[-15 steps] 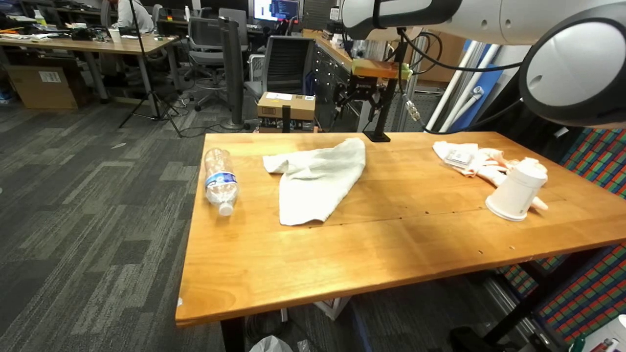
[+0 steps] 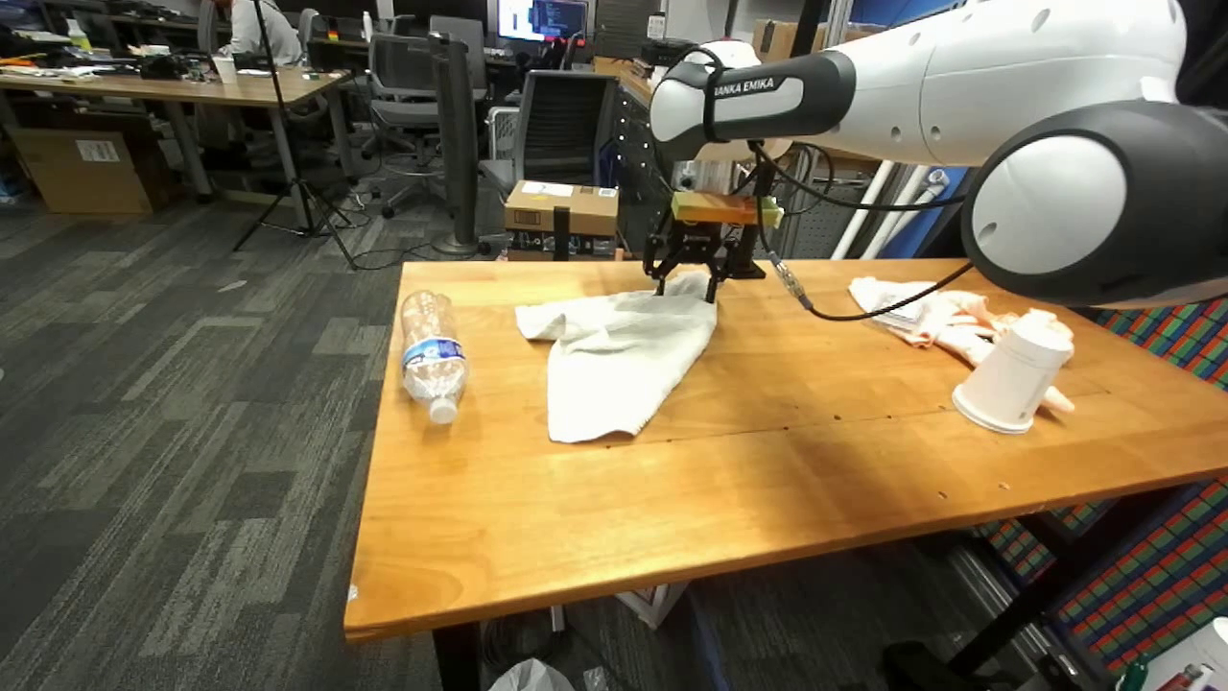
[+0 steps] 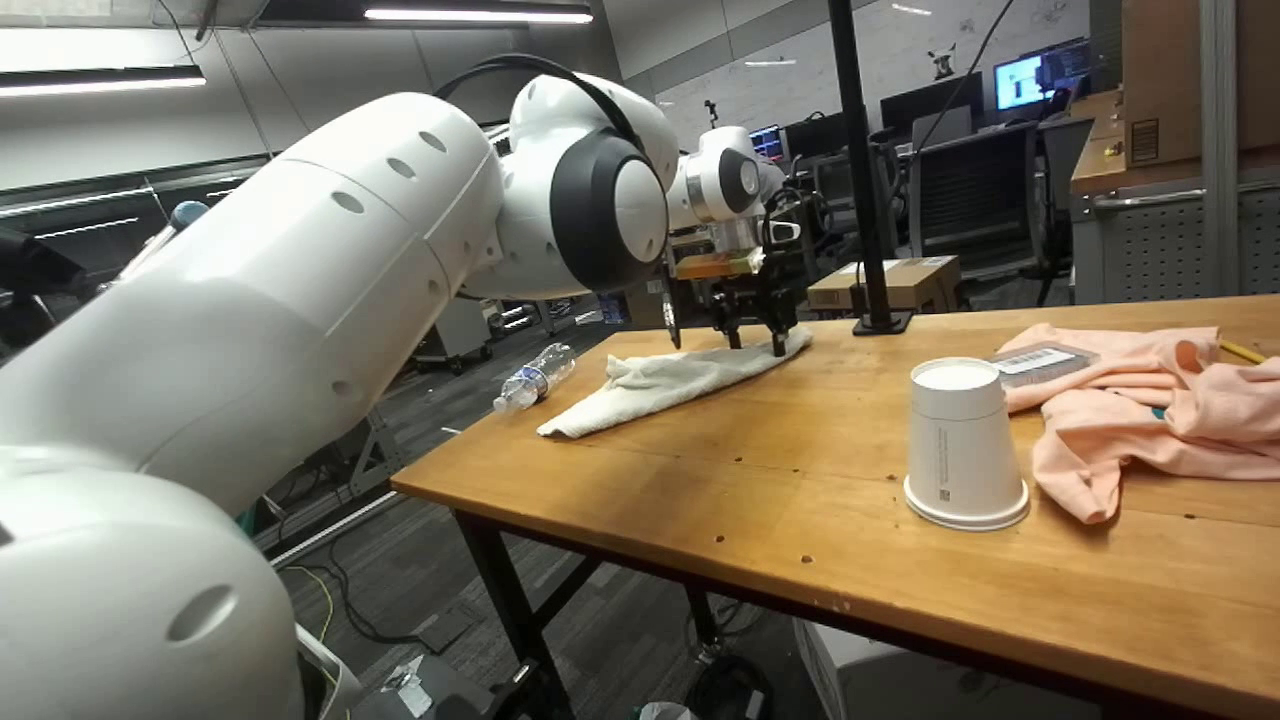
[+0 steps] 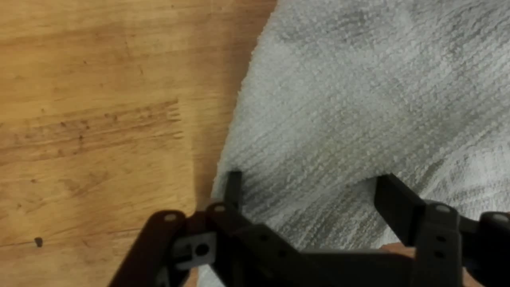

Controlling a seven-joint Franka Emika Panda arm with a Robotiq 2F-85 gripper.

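A white towel (image 2: 627, 359) lies rumpled on the wooden table, its far corner under my gripper (image 2: 687, 292). Exterior view 2 has the same towel (image 3: 672, 386) stretching toward the table's left edge, with the gripper (image 3: 756, 346) low over its far end. In the wrist view the fingers are spread, with towel fabric (image 4: 334, 124) below and between them. The left fingertip (image 4: 233, 184) is close to the towel's edge; the right fingertip (image 4: 389, 193) meets a fold. The fingers are not closed on the cloth.
A clear plastic bottle (image 2: 434, 357) lies at the table's left edge. To the right stands an upturned white cup (image 3: 966, 444) beside a peach cloth (image 3: 1152, 408). A black post (image 3: 882, 318) rises from the far edge near the gripper. The table's front middle is bare.
My gripper has come down and slightly left, from above the far table edge to the towel's far corner. The towel looks much the same.
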